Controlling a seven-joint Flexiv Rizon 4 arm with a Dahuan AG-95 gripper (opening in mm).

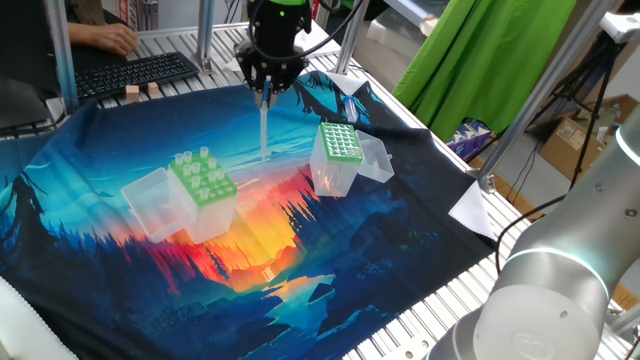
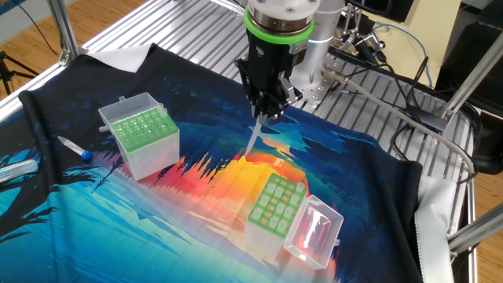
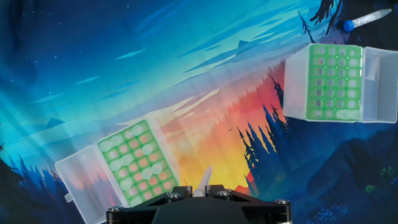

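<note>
A slender translucent pipette tip [image 1: 264,135] points down from my gripper [image 1: 267,92], which is shut on its upper end. In the wrist view the tip [image 3: 204,179] pokes out between the fingers. One tip box [image 1: 203,205] has a green rack with several tips standing in it, some raised above the rack. The other tip box [image 1: 334,175] also carries a green rack; its holes show no raised tips. My gripper hangs above the cloth between the two boxes, apart from both. Whether the tip touches the cloth is hard to tell.
Open clear lids [image 2: 313,232] hang beside the boxes. A blue-capped tube [image 2: 75,148] lies on the patterned cloth [image 2: 71,212] past the second box. A keyboard [image 1: 135,74] and a person's hand [image 1: 112,39] are at the table's far edge. Cloth between the boxes is clear.
</note>
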